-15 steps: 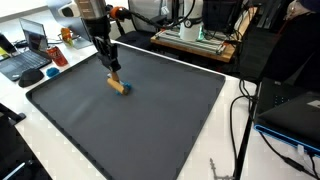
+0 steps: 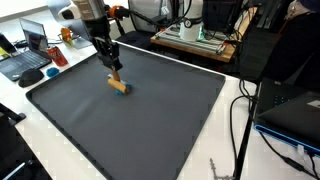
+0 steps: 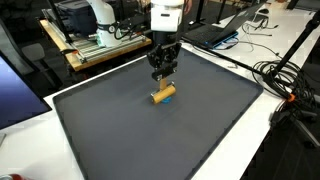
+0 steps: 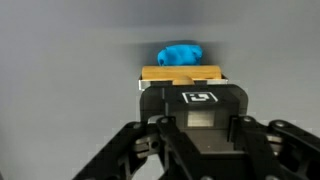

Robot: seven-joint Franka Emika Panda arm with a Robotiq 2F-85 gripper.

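A wooden mallet-like piece (image 2: 118, 87) hangs head down over the dark table, its short cylindrical head lying crosswise below an upright handle. My gripper (image 3: 160, 76) is shut on the handle from above. In the wrist view the head (image 4: 160, 73) shows as a tan bar just past the gripper's front, and the gripper's own body hides most of the handle. A small blue object (image 4: 180, 55) is right beside the head on the table. In exterior view 2 this blue object (image 3: 168, 100) is partly hidden behind the head. Whether head and blue object touch, I cannot tell.
Most of the dark tabletop (image 2: 150, 120) is bare. A laptop (image 2: 35, 37), a red can and small items on the left lie outside its edge. Cables (image 3: 275, 75) run beyond the right side in exterior view 2.
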